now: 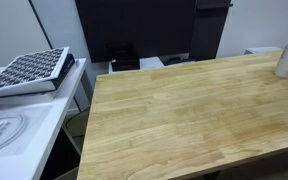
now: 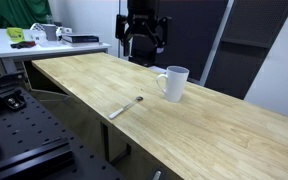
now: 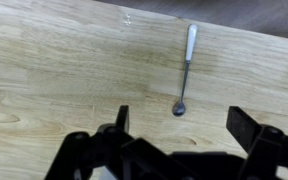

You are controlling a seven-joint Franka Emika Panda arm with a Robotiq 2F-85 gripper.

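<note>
My gripper point(image 2: 143, 46) hangs open above the table, its black fingers wide apart and nothing between them. A small spoon point(image 2: 127, 107) with a white handle and a dark metal bowl lies near the table edge. In the wrist view the spoon point(image 3: 187, 66) points its handle away from the gripper, and its bowl end appears between the fingertips, lower down on the wood. A white mug point(image 2: 175, 84) stands upright beside the spoon. Exterior view 1 catches only part of the mug point(image 1: 287, 64) at its right edge.
The wooden table point(image 1: 174, 110) is broad and mostly bare. A white side table at the left carries a patterned box point(image 1: 29, 70) and a clear round lid point(image 1: 2, 130). Dark robot parts or equipment point(image 2: 34, 130) fill the lower left of exterior view 2.
</note>
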